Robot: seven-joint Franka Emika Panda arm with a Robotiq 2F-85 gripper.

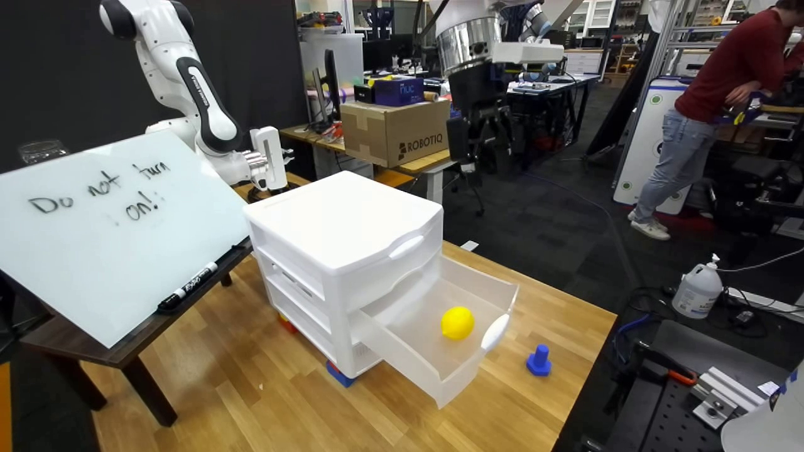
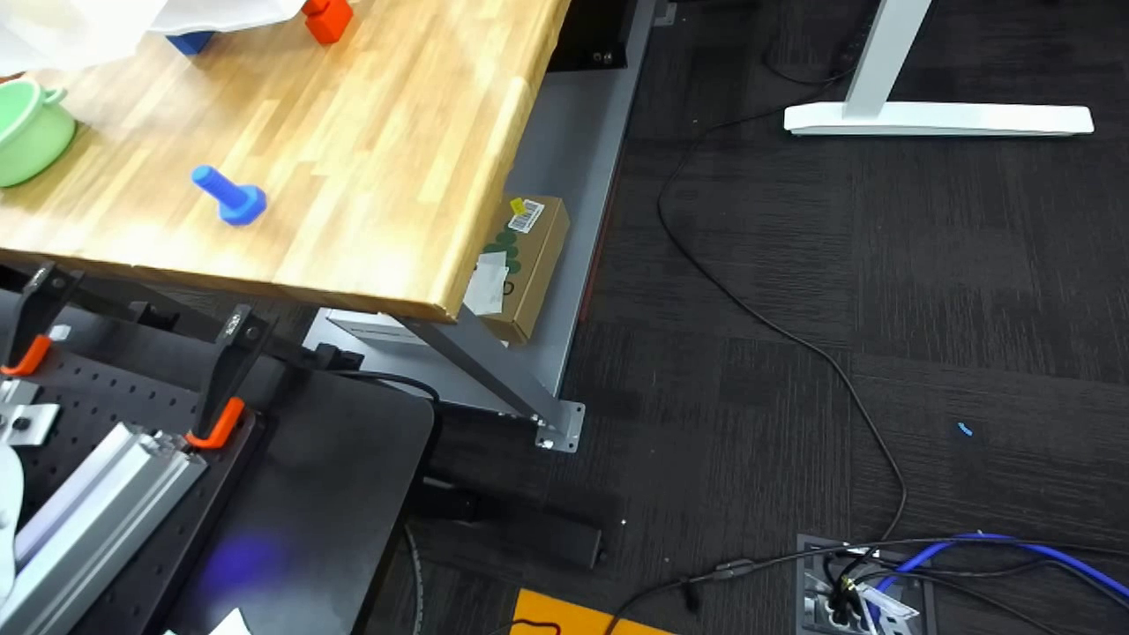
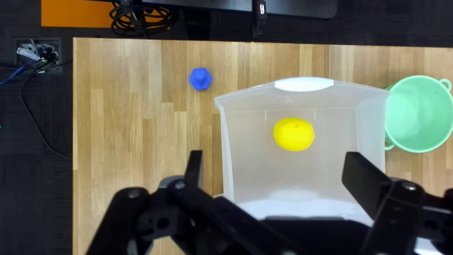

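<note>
My gripper point(image 1: 486, 147) hangs well above the table, behind the white drawer unit point(image 1: 343, 218) in exterior view 1. In the wrist view its black fingers point(image 3: 366, 182) are spread wide, and nothing is between them. One drawer point(image 1: 411, 369) is pulled out, with a yellow lemon-like object point(image 3: 293, 134) lying inside, forward of the fingers in the wrist view. A blue bolt point(image 3: 200, 79) stands head-down on the table outside the drawer. On the drawer's other side sits a green two-handled pot point(image 3: 418, 114), hidden in exterior view 1.
A tilted whiteboard point(image 1: 113, 218) with a marker stands beside the drawer unit. Red and blue blocks point(image 1: 340, 373) show under the unit. Bare wood point(image 3: 123, 127) lies left of the drawer in the wrist view. Clamps point(image 2: 217, 381) sit past the table edge.
</note>
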